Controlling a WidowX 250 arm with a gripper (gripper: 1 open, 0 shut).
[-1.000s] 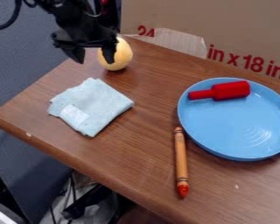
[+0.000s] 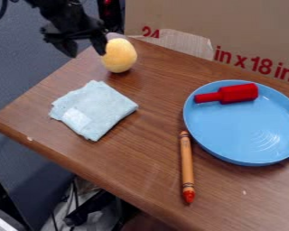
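Observation:
My black gripper [image 2: 83, 41] is at the top left, beside a yellow egg-shaped object [image 2: 119, 56] near the table's back left edge. Whether its fingers are open or shut is hard to tell in this view. A folded light-blue cloth [image 2: 93, 112] lies on the wooden table at left. A blue plate [image 2: 241, 131] on the right holds a red cylindrical object [image 2: 237, 93] with a narrow handle. An orange crayon [image 2: 187, 167] lies left of the plate.
A cardboard box [image 2: 213, 36] stands behind the table. The middle of the table between cloth and plate is clear. The table's left edge borders a dark drop.
My gripper has moved up and left, away from over the yellow object's left side. The objects on the table look unmoved.

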